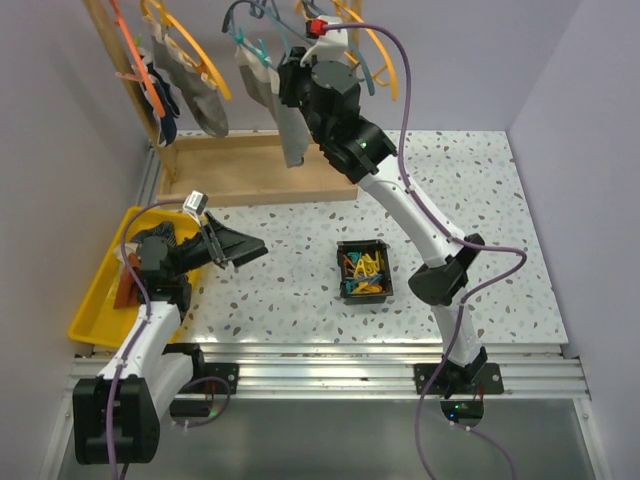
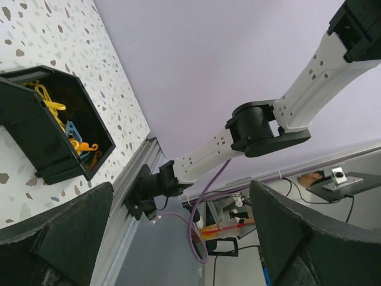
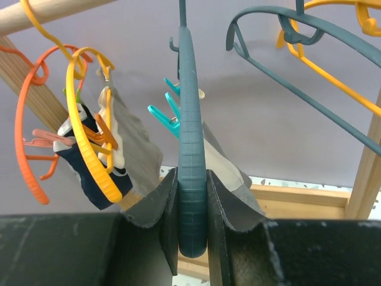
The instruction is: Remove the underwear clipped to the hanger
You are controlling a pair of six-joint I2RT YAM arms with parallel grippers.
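Observation:
In the top view, my right gripper (image 1: 292,80) is up at the rail. The right wrist view shows it shut on a grey-blue hanger (image 3: 191,119), with pale underwear (image 3: 221,167) hanging from teal clips (image 3: 169,122) behind it. In the top view that underwear (image 1: 285,115) hangs just left of the gripper. My left gripper (image 1: 230,245) is open over the table's left side, empty; its wrist view looks toward the black box (image 2: 59,137).
Other garments (image 1: 195,90) hang on orange and yellow hangers at the upper left. A yellow bin (image 1: 95,310) sits left, a black box of clips (image 1: 365,270) centre. The table's right side (image 1: 470,180) is clear.

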